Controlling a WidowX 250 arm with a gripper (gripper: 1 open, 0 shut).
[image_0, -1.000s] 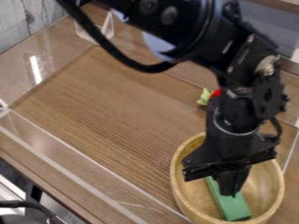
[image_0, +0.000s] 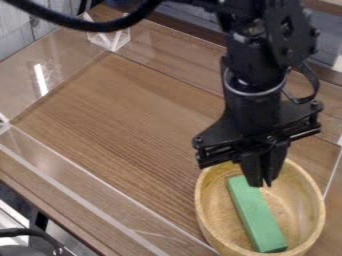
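My black gripper (image_0: 262, 172) hangs over the back part of a round tan bowl (image_0: 211, 215) at the lower right, its fingertips pointing down and shut, with nothing seen between them. A green block (image_0: 261, 222) lies lengthwise inside the bowl, below and in front of the fingertips. The wrist and arm cover much of the upper right of the view.
The wooden worktop (image_0: 107, 130) is clear across the middle and left. A clear plastic object (image_0: 112, 36) stands at the back left. Dark cables lie at the lower left corner.
The gripper has risen and shifted toward the back, uncovering more of the green block in the bowl. The small green and red object seen behind the arm earlier is now hidden.
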